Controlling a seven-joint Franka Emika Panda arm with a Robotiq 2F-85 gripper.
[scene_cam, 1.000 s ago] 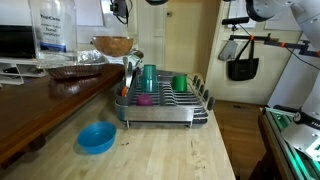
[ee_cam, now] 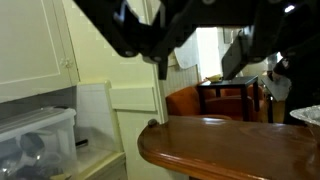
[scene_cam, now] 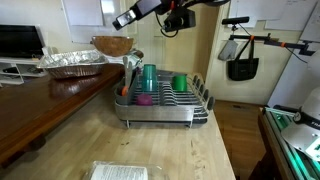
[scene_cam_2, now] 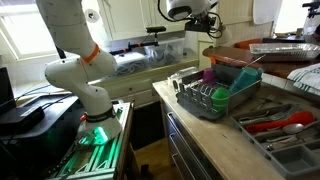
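Note:
My gripper is a blurred dark shape at the top of the wrist view, with a pale gap showing between its two sides. What it holds, if anything, does not show. In exterior view 1 the dark end of the arm is high above the dish rack, and in exterior view 2 it appears at the top. A white printed label, apparently on a clear container, is low at the bottom edge of exterior view 1. The frame cuts it off.
Green cups and a purple item stand in the rack. Foil trays and a brown bowl are at the back left. A cutlery tray lies at right in exterior view 2. Much of the wooden counter is bare.
The labelled clear container has dropped from upper left to the bottom edge of exterior view 1. The blue bowl seen on the counter earlier is out of view. The arm has shifted at the top.

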